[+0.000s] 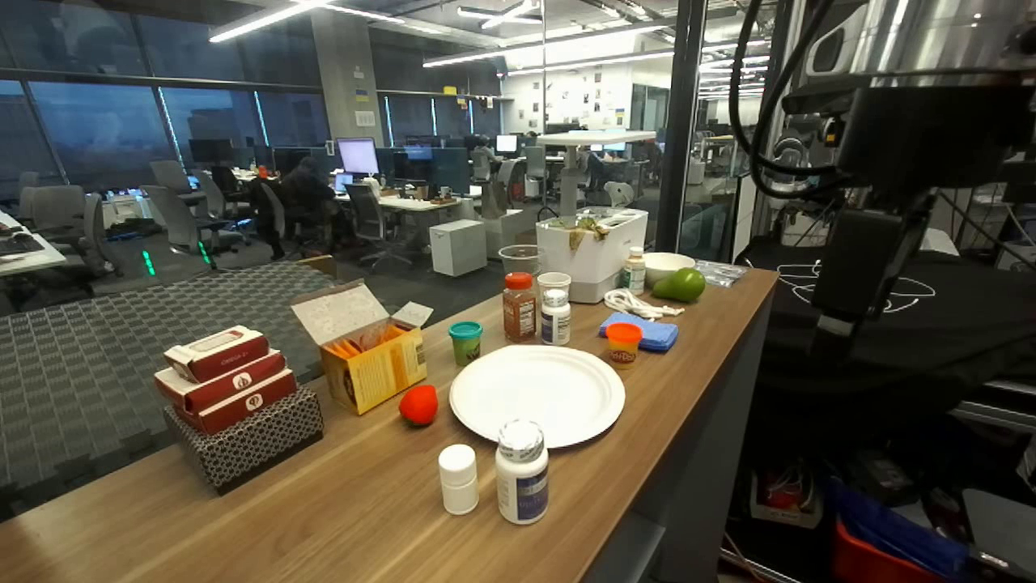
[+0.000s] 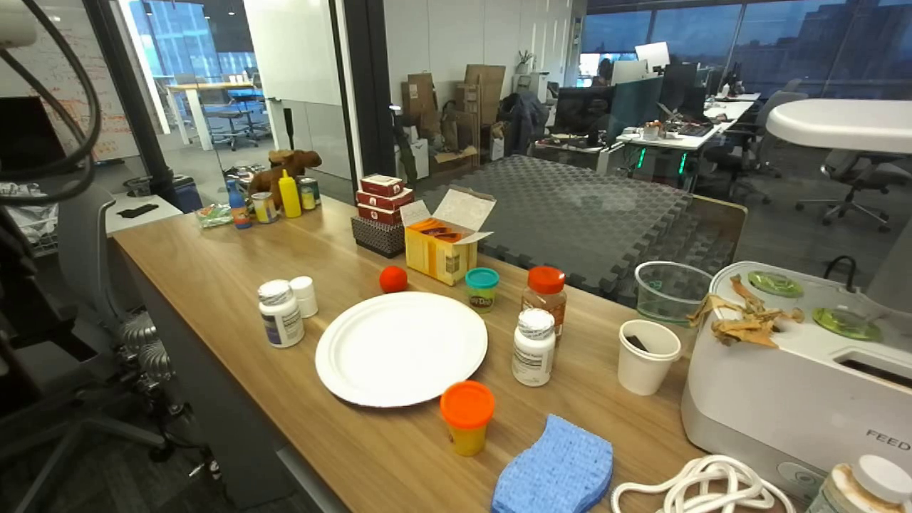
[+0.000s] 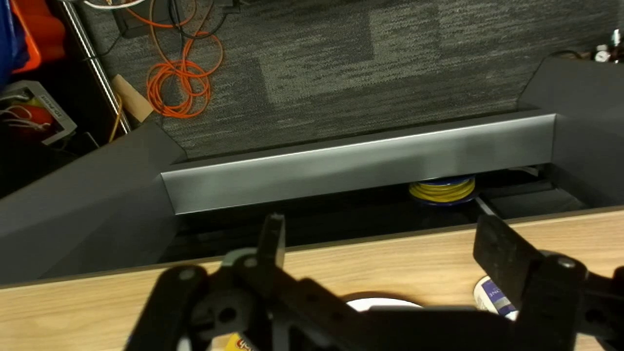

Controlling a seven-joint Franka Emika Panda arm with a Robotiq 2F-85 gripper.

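Observation:
My gripper stands open, its two dark fingers far apart with nothing between them. In exterior view 1 it hangs at the right, off the table's front side and apart from everything on the top. The white plate (image 1: 537, 397) lies empty mid-table. A red ball-like item (image 2: 393, 278) rests beside it. Two white bottles, one larger with a purple label (image 1: 522, 473) and one small and plain (image 1: 458, 479), stand close together near the plate. The orange-lidded tub (image 2: 467, 417) and the teal-lidded tub (image 2: 481, 290) sit on opposite sides of the plate.
A blue sponge (image 2: 556, 466), white rope (image 2: 705, 487), paper cup (image 2: 647, 358) and white appliance (image 2: 769, 402) crowd one end. An open yellow box (image 1: 375, 361) stands by stacked red boxes (image 1: 228, 384) along the far edge. Bare wood runs along the front edge.

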